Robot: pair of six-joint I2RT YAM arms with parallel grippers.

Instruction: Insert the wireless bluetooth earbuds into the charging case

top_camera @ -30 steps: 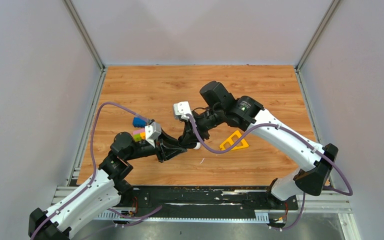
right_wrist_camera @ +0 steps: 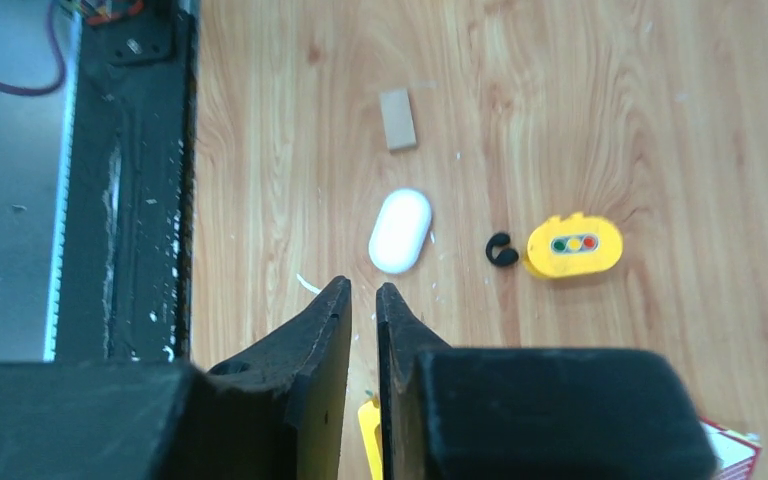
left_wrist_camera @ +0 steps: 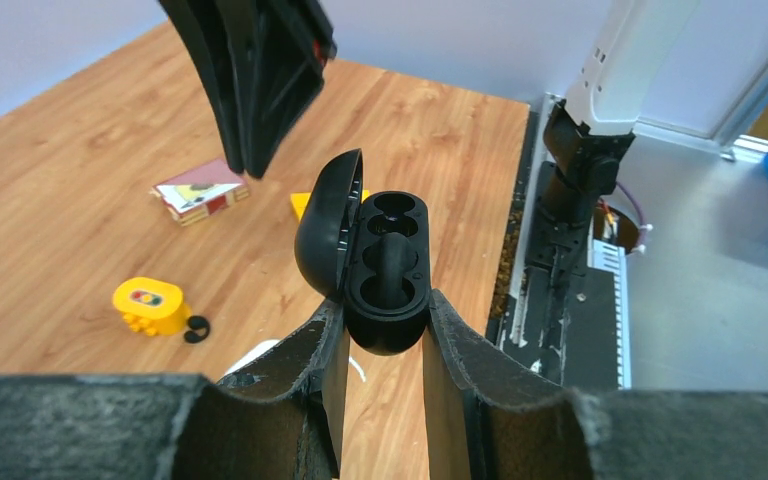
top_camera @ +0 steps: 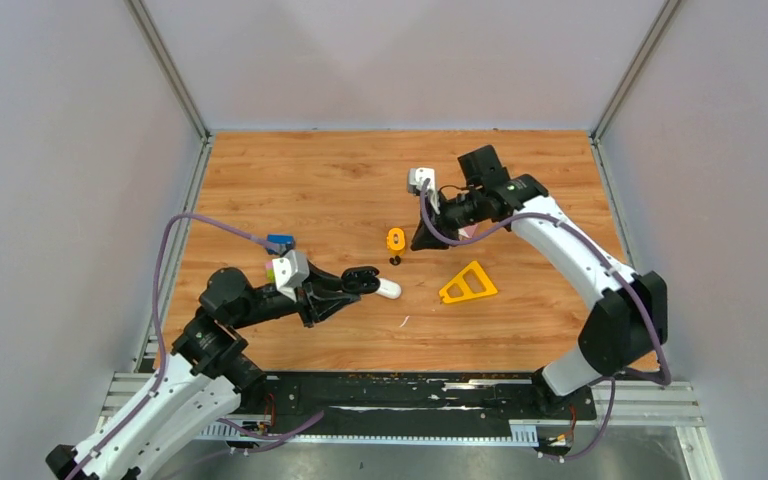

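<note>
My left gripper is shut on the black charging case (left_wrist_camera: 387, 270), holding it above the table with the lid tipped open. Round recesses show inside; whether an earbud sits in one is hard to tell. In the top view the case (top_camera: 361, 280) is left of centre. A small black curled piece, perhaps an earbud (right_wrist_camera: 501, 250), lies on the table beside a yellow toy (right_wrist_camera: 574, 246). My right gripper hovers over the table, away from the case, its fingers slightly apart with nothing visible between them.
A white oval piece (right_wrist_camera: 400, 230) and a small beige block (right_wrist_camera: 398, 120) lie on the wood. A yellow triangular frame (top_camera: 468, 283) sits right of centre, a small printed box (left_wrist_camera: 200, 190) behind it. Blue block (top_camera: 280, 241) at left. The back of the table is clear.
My right gripper has drawn away up and to the right, uncovering the yellow toy and black piece. The left gripper has shifted slightly left with the case.
</note>
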